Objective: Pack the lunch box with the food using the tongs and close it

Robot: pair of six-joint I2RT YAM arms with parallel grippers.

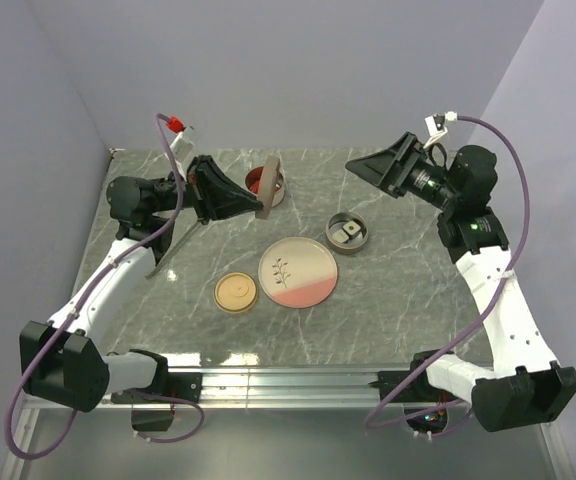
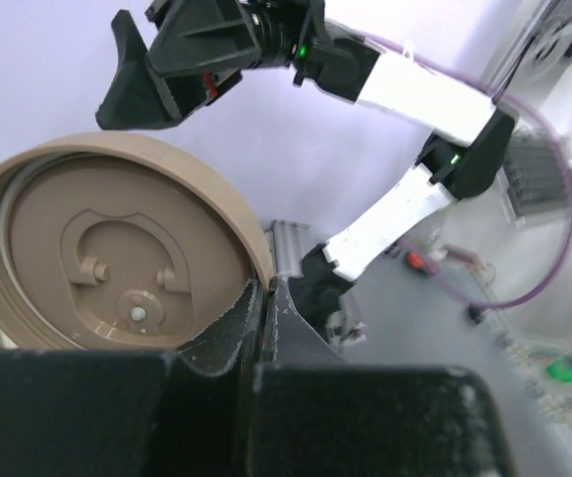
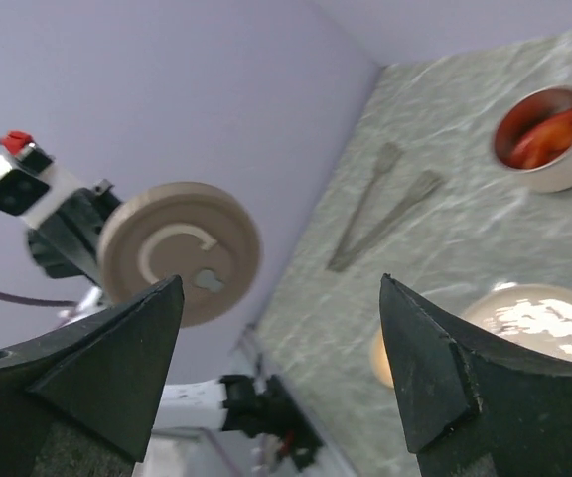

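Observation:
My left gripper (image 1: 255, 204) is shut on the rim of a brown lid, held upright in the air; the lid (image 3: 182, 253) also shows in the right wrist view. My right gripper (image 1: 358, 168) is open, nothing between its fingers, raised to the right of the lid. A round container with red food (image 1: 254, 181) stands at the back. A container with pale pieces (image 1: 360, 243) sits at centre right, beside a pink-and-cream plate (image 1: 298, 290). A tan round lid (image 1: 236, 292) lies at front left.
Two long flat utensils (image 3: 395, 214) lie on the left of the marble table. Walls bound the table at back and sides. The table's right front is clear.

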